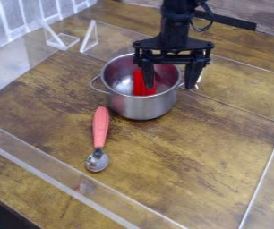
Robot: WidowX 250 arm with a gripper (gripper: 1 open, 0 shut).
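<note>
A steel pot (137, 104) with two side handles sits on the wooden table (200, 161), a red object (141, 82) inside it. My black gripper (169, 70) hangs over the pot, its fingers spread above the interior and right rim; whether anything is between them cannot be made out. A scoop with a red handle (101, 128) and steel head (97, 160) lies front-left of the pot.
A small white item, partly hidden by the gripper, is just right of the pot. Clear plastic-like edges run along the back left. The table's front and right are largely clear.
</note>
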